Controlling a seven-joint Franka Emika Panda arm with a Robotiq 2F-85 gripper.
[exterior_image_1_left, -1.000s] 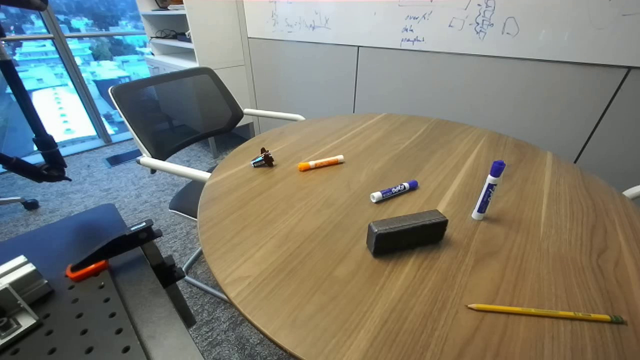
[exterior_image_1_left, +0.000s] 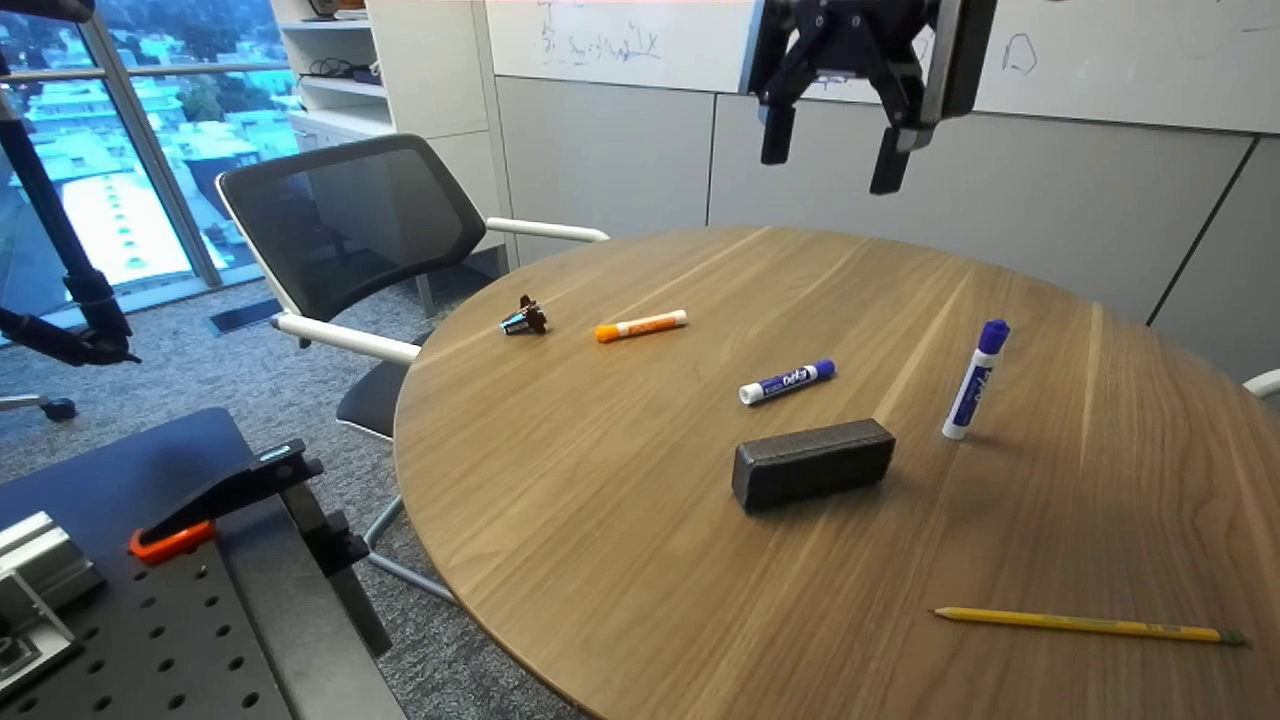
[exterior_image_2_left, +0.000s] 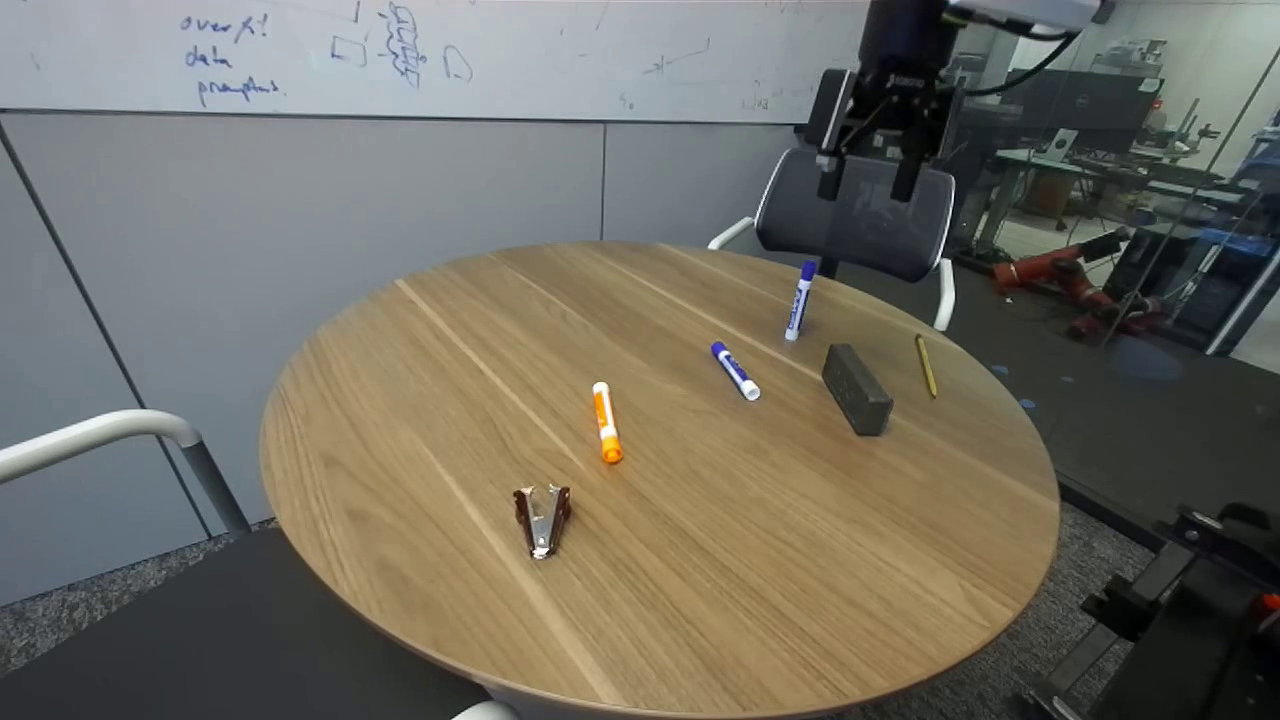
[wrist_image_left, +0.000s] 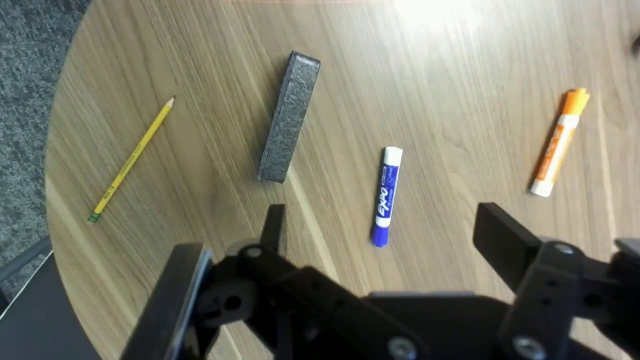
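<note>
My gripper (exterior_image_1_left: 831, 162) hangs open high above the round wooden table (exterior_image_1_left: 576, 456), nothing between its fingers. An upright blue marker (exterior_image_1_left: 975, 379) with its cap on top stands on the table. A second blue marker (exterior_image_1_left: 787, 382) lies on its side close to a black eraser block (exterior_image_1_left: 813, 463). In the wrist view the lying blue marker (wrist_image_left: 385, 197) shows beyond the gap between the fingers, well below them; the upright one is hidden there. An orange marker (exterior_image_2_left: 607, 422) lies farther off, toward a brown staple remover (exterior_image_2_left: 542, 521).
A yellow pencil (exterior_image_1_left: 1089, 625) lies near the table's edge, beyond the eraser. Chairs (exterior_image_1_left: 360, 228) stand around the table, and a side bench (exterior_image_1_left: 132, 528) is separate from it. Much of the tabletop is bare.
The gripper has come into exterior view 1 at the top, where only the whiteboard and wall showed before. Objects on the table look unmoved.
</note>
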